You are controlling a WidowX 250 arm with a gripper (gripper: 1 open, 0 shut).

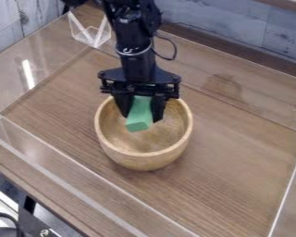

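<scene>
A black gripper (pixel 140 100) hangs from above into a light wooden bowl (pixel 145 155) at the middle of the camera view. It is shut on a mint-green block (pixel 140 117), which is held upright inside the bowl's rim. Whether the block touches the bowl's bottom cannot be told.
The wooden tabletop (pixel 229 167) is clear around the bowl, with most free room to the right. Pale plank walls stand at the back and upper left, and dark cables show at the lower-left corner, off the table's edge.
</scene>
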